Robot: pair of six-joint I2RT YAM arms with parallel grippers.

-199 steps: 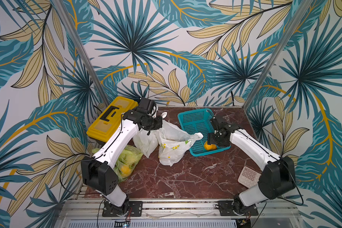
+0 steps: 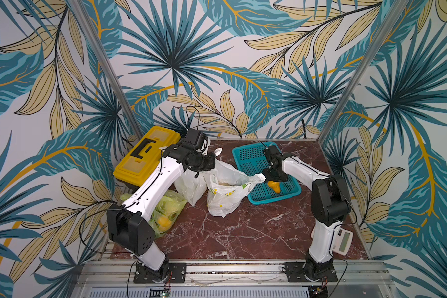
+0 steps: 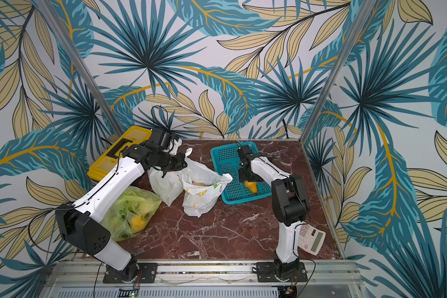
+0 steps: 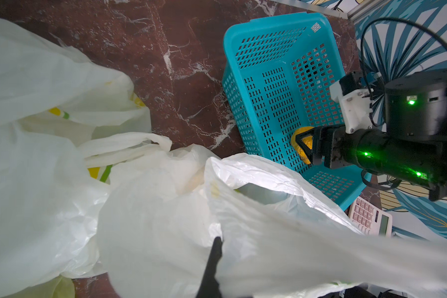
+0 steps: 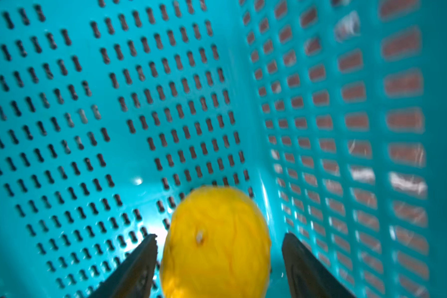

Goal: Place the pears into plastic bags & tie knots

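Observation:
In the right wrist view a yellow pear (image 5: 216, 248) lies in the teal basket (image 2: 243, 154). My right gripper stands open around it, one finger on each side, with narrow gaps showing. A white plastic bag (image 2: 226, 198) sits upright left of the basket, its mouth open. At its raised left rim, my left gripper (image 2: 212, 163) is shut on the thin film; one dark finger (image 4: 212, 270) shows against the plastic, the other is hidden. A second white bag (image 4: 39, 178) lies to its left, and a green bag with yellow fruit (image 3: 130, 213) is at the left.
A yellow toolbox (image 2: 146, 151) stands at the back left. The calculator (image 3: 311, 238) lies near the right arm's base. Free marble tabletop (image 2: 253, 228) spreads across the front middle. The basket's raised walls surround my right gripper.
My right gripper has moved left and down over the basket, its wrist turning, and now straddles the pear. The left arm shifted slightly right.

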